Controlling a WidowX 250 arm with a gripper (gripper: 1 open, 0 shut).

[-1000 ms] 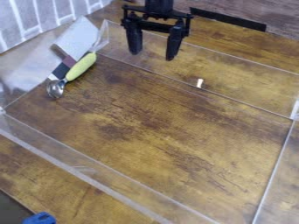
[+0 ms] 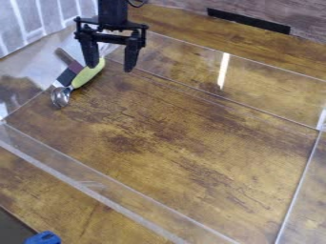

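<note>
My black gripper (image 2: 110,55) stands open near the top left, its two fingers pointing down just right of the upper end of a utensil with a pale green-yellow handle (image 2: 88,73). The utensil's metal head (image 2: 60,96) lies toward the lower left. A dark piece (image 2: 69,76) lies beside the handle, partly against the clear wall at the left. I cannot tell whether the fingers touch anything.
A wooden table (image 2: 178,143) is bordered by low transparent walls, with broad free room in the middle and right. A blue object (image 2: 44,237) sits at the bottom left corner, outside the walls.
My gripper has moved left across the back of the table, from the middle to above the green-handled utensil. The utensil lies where it was.
</note>
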